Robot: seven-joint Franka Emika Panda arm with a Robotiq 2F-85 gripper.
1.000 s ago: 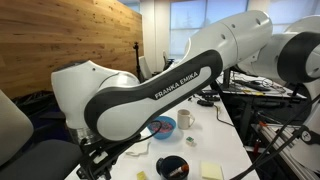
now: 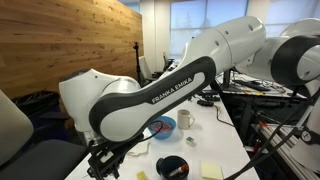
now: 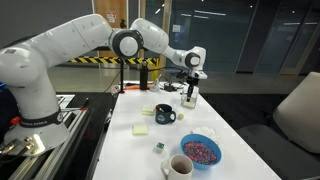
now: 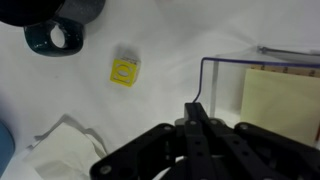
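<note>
My gripper is shut, and nothing shows between its fingers. In the wrist view it points at the white table beside a clear box with a dark blue rim (image 4: 204, 70). A pale yellow piece (image 4: 268, 103) shows inside or beneath that box. Up and left of my fingers lies a small yellow block (image 4: 125, 70), apart from them. Exterior view 2 has the gripper (image 3: 189, 97) at the far end of the table, by the clear box; whether they touch I cannot tell.
A dark mug (image 3: 172, 114) stands nearer the middle of the table. Around it are a blue bowl (image 3: 200, 152), a white mug (image 3: 178, 169), a small green-and-white block (image 3: 158, 147) and a yellow square (image 3: 140, 130). A crumpled white cloth (image 4: 65, 152) lies by the bowl.
In exterior view 1 the arm has shifted slightly right and a little lower. The objects on the table look unmoved.
</note>
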